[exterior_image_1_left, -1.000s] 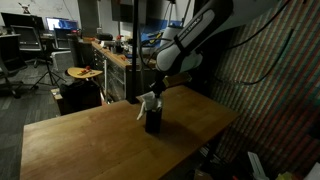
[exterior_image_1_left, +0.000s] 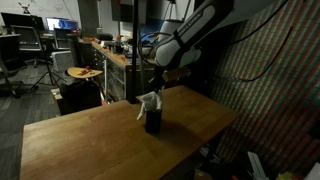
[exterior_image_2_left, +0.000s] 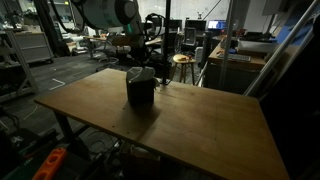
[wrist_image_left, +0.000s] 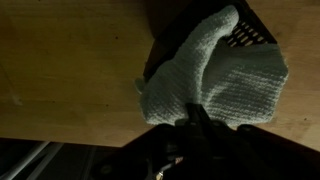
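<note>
A white cloth (wrist_image_left: 183, 82) lies bunched over the top of a black mesh container (wrist_image_left: 250, 28), with part of it draped past the rim. In exterior view 1 the container (exterior_image_1_left: 153, 122) stands upright on the wooden table, the cloth (exterior_image_1_left: 149, 103) hanging over its left side. My gripper is shut right at the cloth, and a raised fold runs up to its fingertips, so the fabric appears pinched there. Exterior view 2 shows the container (exterior_image_2_left: 141, 93) with the cloth (exterior_image_2_left: 140, 73) on top. The container's inside is mostly hidden.
The wooden table (exterior_image_1_left: 85, 140) is bare around the container, with wide free room to its left in exterior view 1. Behind the table stand a small round stool (exterior_image_1_left: 85, 73) and a drawer cabinet (exterior_image_1_left: 115, 72). A corrugated wall (exterior_image_1_left: 275, 95) rises at the right.
The arm has shifted slightly up and to the left in exterior view 1. The cloth's outline over the container differs a little; the container stays in place.
</note>
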